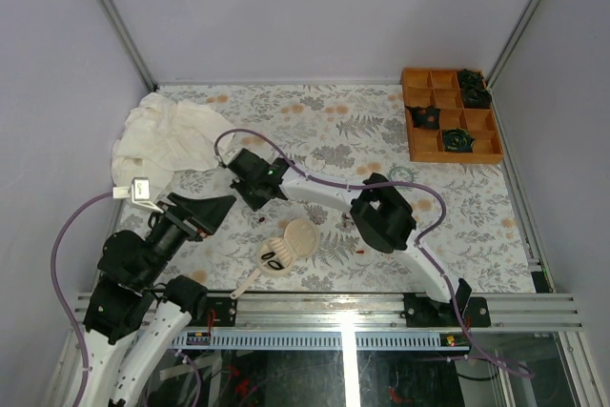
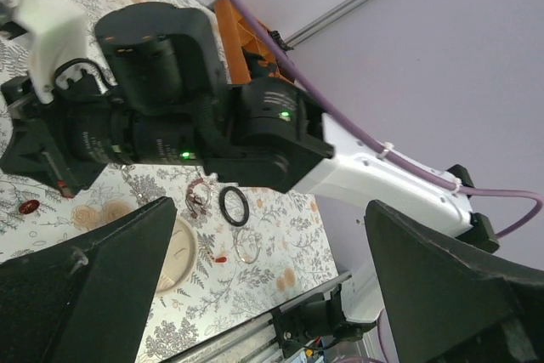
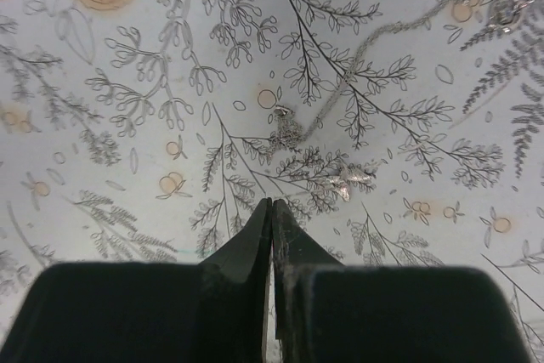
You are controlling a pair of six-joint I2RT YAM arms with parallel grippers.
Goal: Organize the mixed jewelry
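Observation:
A thin silver chain necklace [image 3: 357,59] lies on the patterned cloth in the right wrist view, its bunched end [image 3: 286,129] just beyond my right fingertips. My right gripper is closed tip to tip with nothing between its fingers. To the right of those tips rests a small shiny piece [image 3: 344,183]. My left gripper stands open and empty, raised at the left of the top view. At the back right is the wooden divided box [image 1: 419,152], with dark green pieces in some compartments.
Near the front edge lies a beige hand mirror [image 1: 276,259] bearing dark rings. A black bangle [image 2: 224,207], a reddish bracelet [image 2: 198,196] and a dark red stone [image 2: 29,207] lie loose. White cloth [image 1: 162,140] is heaped back left. My right arm spans the table's middle.

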